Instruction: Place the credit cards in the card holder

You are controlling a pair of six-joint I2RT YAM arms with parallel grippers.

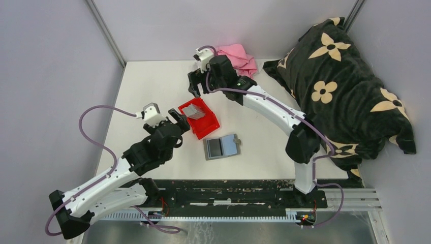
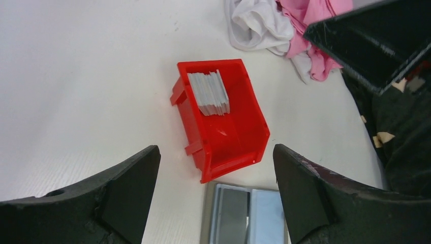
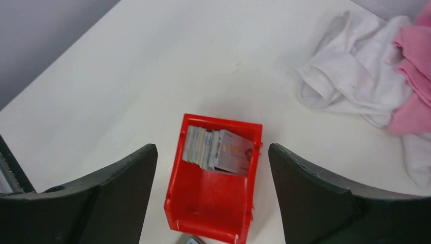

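Several cards (image 1: 194,111) stand in a leaning stack at the back end of a red box (image 1: 205,127). In the right wrist view the outermost card (image 3: 234,153) shows its printed face. An open grey card holder (image 1: 222,147) lies flat in front of the box, its dark half on the left and a light blue half on the right. My left gripper is open above the table, left of the box in the top view, with nothing between its fingers. Beyond the box's back end, my right gripper also hangs open and empty.
Pink cloth (image 1: 238,58) and white cloth (image 3: 358,66) are bunched at the table's back edge, partly behind the right arm. A dark flowered cushion (image 1: 335,91) fills the right side. The front right of the table (image 1: 269,157) is otherwise bare.
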